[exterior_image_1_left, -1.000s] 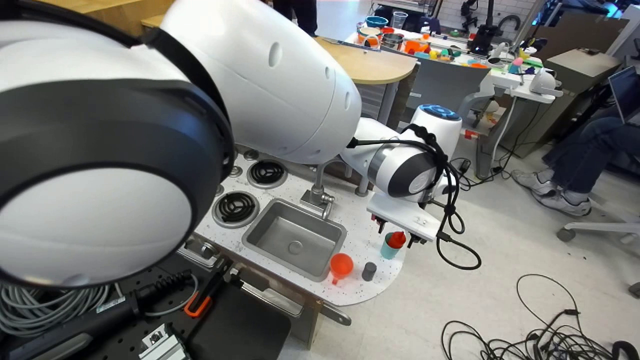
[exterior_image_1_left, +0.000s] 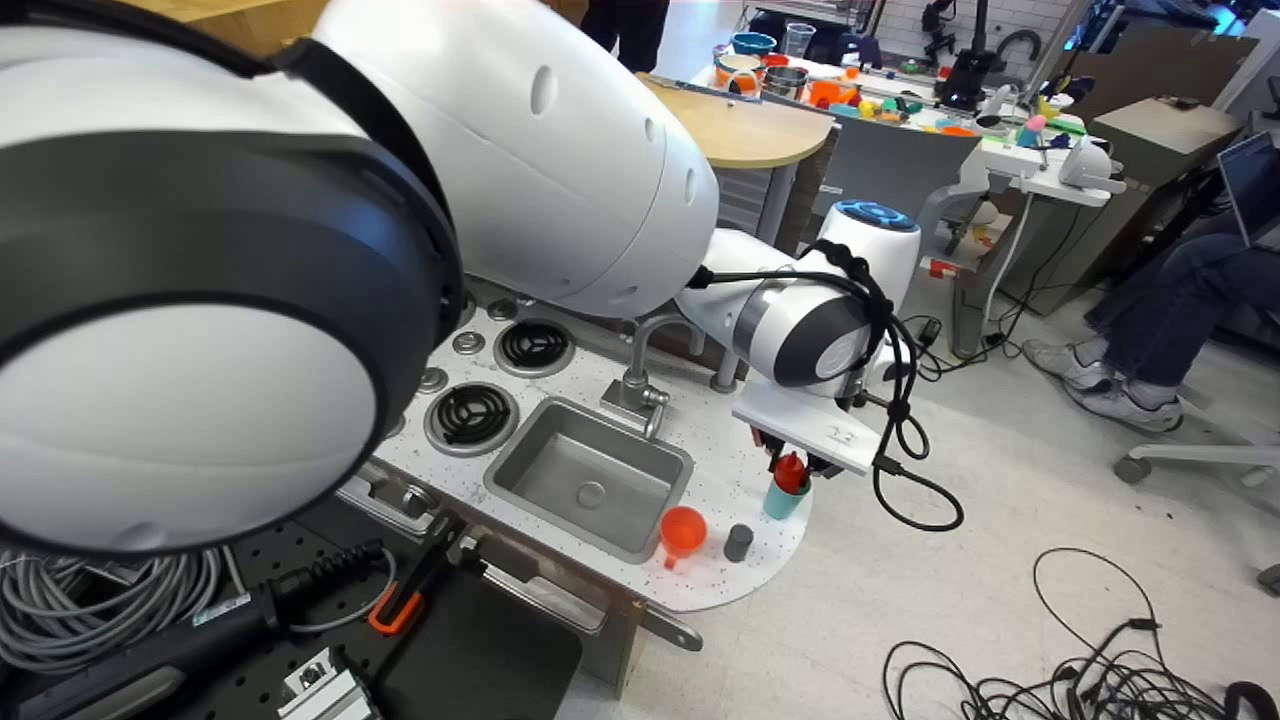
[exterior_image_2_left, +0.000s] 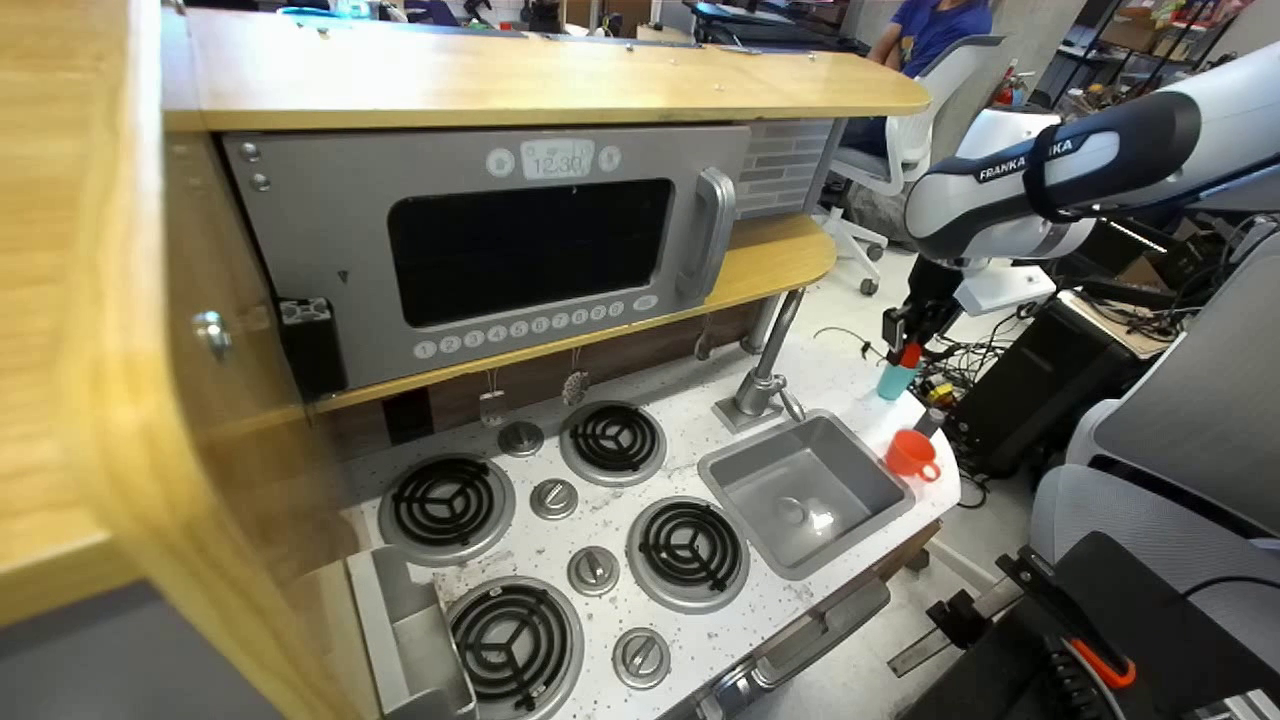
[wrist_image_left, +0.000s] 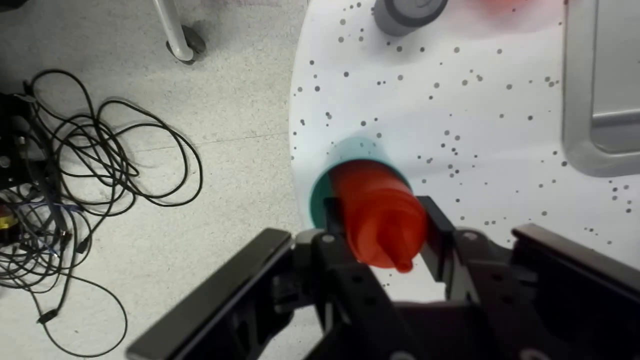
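Note:
In the wrist view a red squeeze bottle (wrist_image_left: 387, 222) with a pointed tip stands inside a teal cup (wrist_image_left: 318, 201). My gripper is shut on the bottle, one finger at each side of its upper part. The cup (exterior_image_1_left: 782, 502) rests at the rounded end of the white counter (exterior_image_1_left: 750, 570), and the bottle's red top (exterior_image_1_left: 789, 470) shows above its rim. From the other side, the teal cup (exterior_image_2_left: 895, 382) is visible below the gripper (exterior_image_2_left: 906, 348). The bottle's lower part is hidden inside the cup.
An orange-red mug (exterior_image_1_left: 683, 532) and a small dark grey cylinder (exterior_image_1_left: 738, 542) stand on the counter near the cup. A grey sink (exterior_image_1_left: 590, 494) lies beside them, with a faucet (exterior_image_1_left: 636, 390) behind. Beyond the counter's edge is open floor with loose cables (wrist_image_left: 114, 144).
My gripper's fingers have closed on the red bottle. The bottle now stands more upright in the cup; the mug and cylinder have stayed put.

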